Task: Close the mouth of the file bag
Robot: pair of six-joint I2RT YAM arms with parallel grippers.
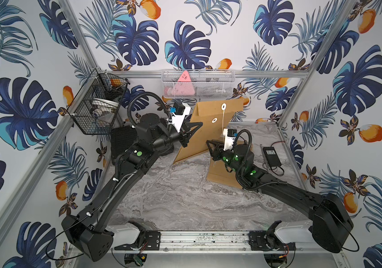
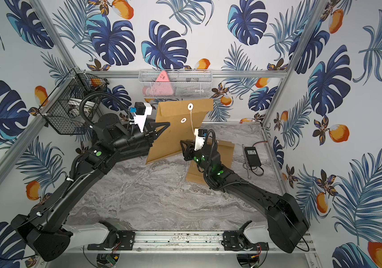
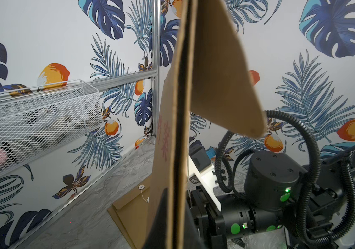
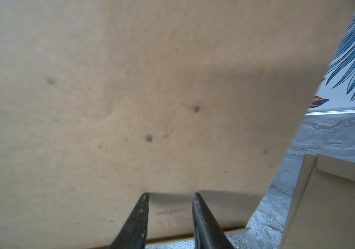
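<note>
A brown file bag (image 1: 206,134) is held raised at a slant in my left gripper (image 1: 195,127), which is shut on it; in the left wrist view its edge (image 3: 181,103) runs vertically, with the top flap (image 3: 227,83) sticking out to the right. Two white buttons with a hanging string show in the top views. My right gripper is part open right at the bag's face, its two fingertips apart. Whether anything is between them besides the bag's face behind is not visible.
A second file bag (image 2: 204,174) lies flat on the marble table beneath the right arm. A wire basket (image 1: 208,89) hangs at the back, a black basket (image 1: 90,111) at left. A black device (image 1: 271,156) lies at right. The front of the table is clear.
</note>
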